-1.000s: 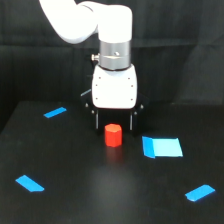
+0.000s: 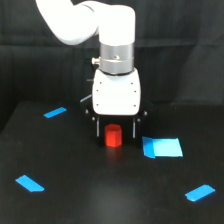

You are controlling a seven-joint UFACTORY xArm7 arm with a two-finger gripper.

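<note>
A small red block rests on the black table near the middle of the view. Right above and around it hangs my gripper, pointing straight down from its white hand. Its thin dark fingers are spread wider than the block, one to each side, with dark space between finger and block. The fingers are open. Whether the block lies exactly between the fingertips or slightly nearer the camera is hard to tell in this single view.
A light blue square with a darker blue strip lies to the right of the block. Blue tape marks are stuck on the table towards its corners. The tabletop in front is clear.
My gripper has come lower, its fingers now down beside the red block. The block and the blue pieces stay in the same places.
</note>
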